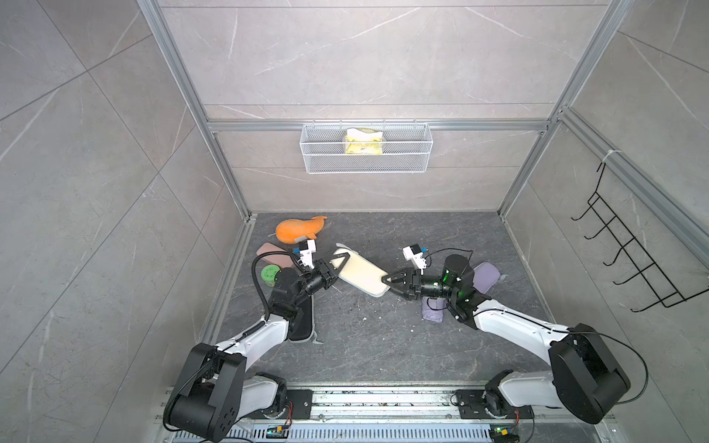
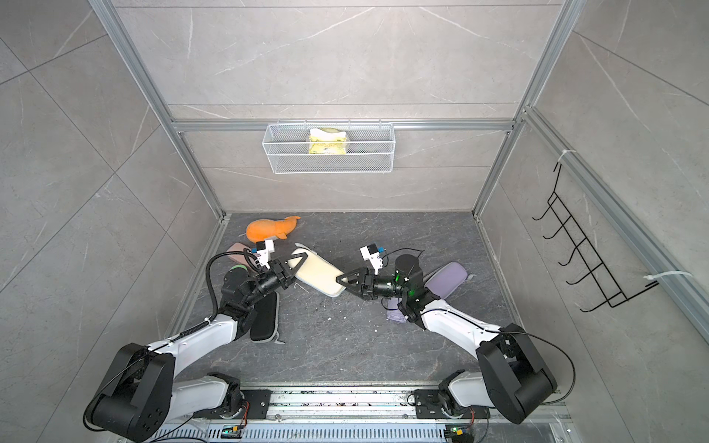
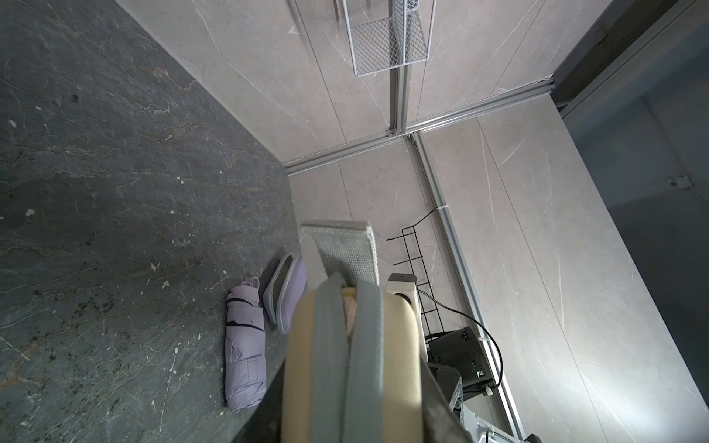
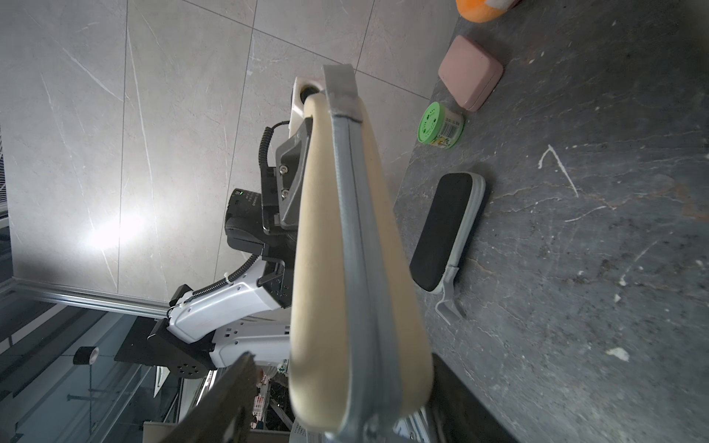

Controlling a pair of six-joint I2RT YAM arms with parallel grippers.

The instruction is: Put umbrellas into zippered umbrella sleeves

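A cream zippered sleeve (image 1: 362, 274) with a grey zip band hangs between both arms above the table. My left gripper (image 1: 343, 264) is shut on its left end; in the left wrist view the fingers press both sides of the sleeve (image 3: 295, 369). At the opposite end, my right gripper (image 1: 387, 282) has its fingers (image 4: 461, 402) spread and blurred around the sleeve (image 4: 402, 347), standing clear of its sides. A folded purple umbrella (image 3: 245, 354) lies on the table beside a purple sleeve (image 3: 294, 291). On the left lies a black sleeve (image 4: 441, 229).
An orange toy (image 1: 299, 229), a pink case (image 4: 470, 72) and a green-lidded tub (image 4: 441, 125) occupy the far left. A wire basket (image 1: 365, 164) is on the back wall, a black hook rack (image 1: 627, 243) on the right wall. The table's centre front is free.
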